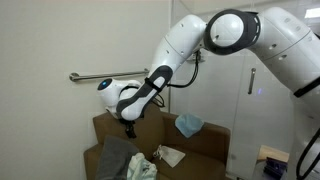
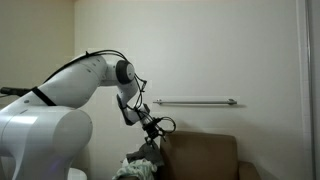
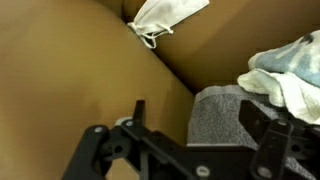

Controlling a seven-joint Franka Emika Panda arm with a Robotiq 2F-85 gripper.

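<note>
My gripper stands open with nothing between its fingers; in exterior view 1 the gripper (image 1: 130, 130) hangs over the back left part of the brown couch (image 1: 208, 142). Below and beside it, a dark grey cloth (image 1: 115, 157) drapes over the left side of the couch. In the wrist view this grey cloth (image 3: 222, 118) lies partly behind the right finger. A pale patterned cloth (image 1: 142, 168) rests right of the grey one. Farther along the seat lies a white cloth with strings (image 1: 171, 156). Toward the right, a blue cloth (image 1: 188, 124) hangs against the backrest.
The couch's backrest (image 2: 199, 155) rises close to the gripper. On the wall behind is a metal bar (image 1: 107, 75). A dark box-like object (image 1: 272, 162) sits at the lower right. Bare seat shows between the white cloth and the couch's right end.
</note>
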